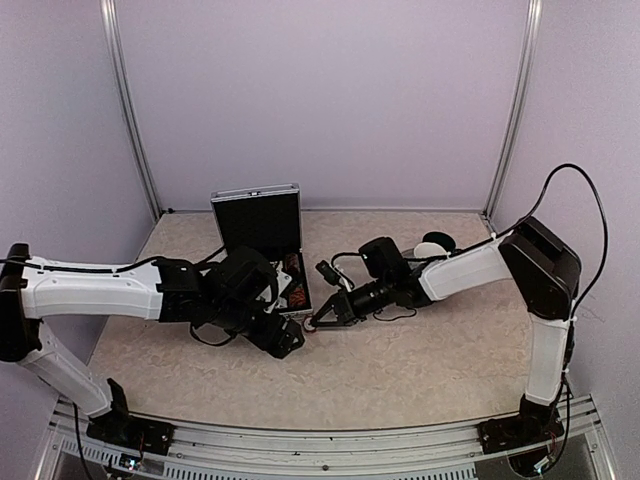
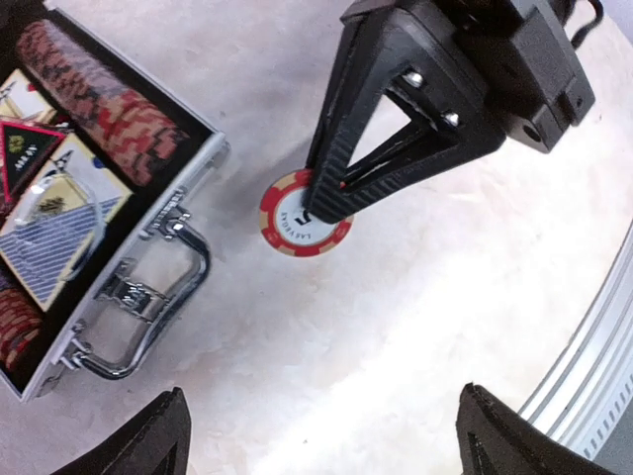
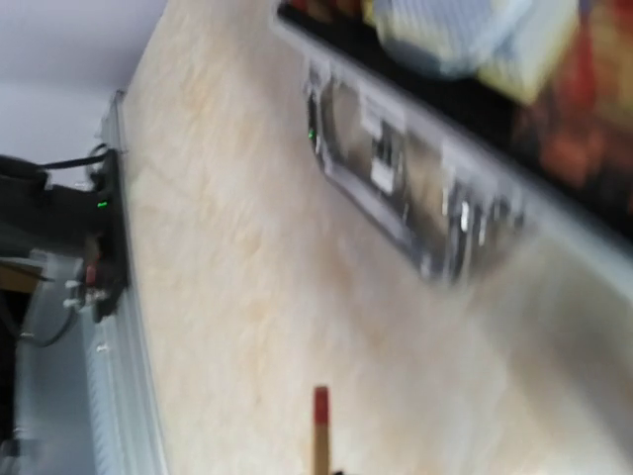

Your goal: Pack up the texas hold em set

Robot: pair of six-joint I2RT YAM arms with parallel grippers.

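Note:
A red poker chip with a white centre (image 2: 297, 230) is pinched by my right gripper, clear of the case in the left wrist view. In the right wrist view the chip (image 3: 321, 421) appears edge-on at the bottom. My left gripper is spread wide, with only bare table between its fingertips. The open case (image 1: 258, 222) stands at the back left, lid raised. Inside it, seen from the left wrist, are rows of red chips (image 2: 124, 124) and a card deck (image 2: 59, 233) under something clear.
A chrome handle (image 2: 188, 282) sticks out from the case's front wall. At the back right a white cup (image 1: 430, 250) and a dark round object (image 1: 440, 240) are partly hidden by the right arm. Bare table (image 1: 400, 385) lies in front.

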